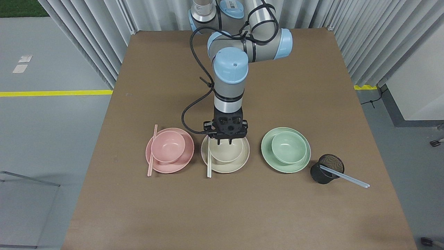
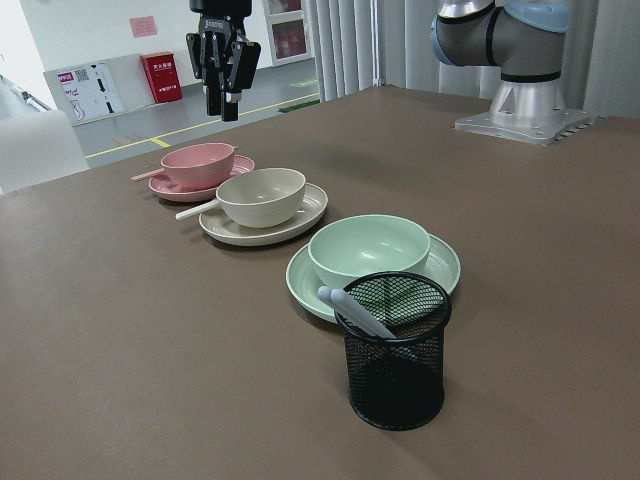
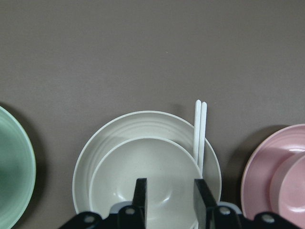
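Observation:
My gripper (image 1: 224,139) hangs above the cream bowl (image 1: 227,152), fingers apart with nothing visible between them in the wrist view. The bowl sits on a cream plate (image 1: 237,166), with white chopsticks (image 1: 209,166) along its side. A pink bowl (image 1: 168,148) rests on a pink plate (image 1: 179,166) with pink chopsticks (image 1: 150,164). A green bowl (image 1: 289,148) rests on a green plate (image 1: 287,168). A black mesh cup (image 2: 395,390) holds pale chopsticks (image 1: 349,179), leaning out toward the front right.
The table (image 1: 233,212) is clear in front of the dish sets and behind them. The mesh cup stands at the right, near the green plate. The table's edges lie beyond the outer items.

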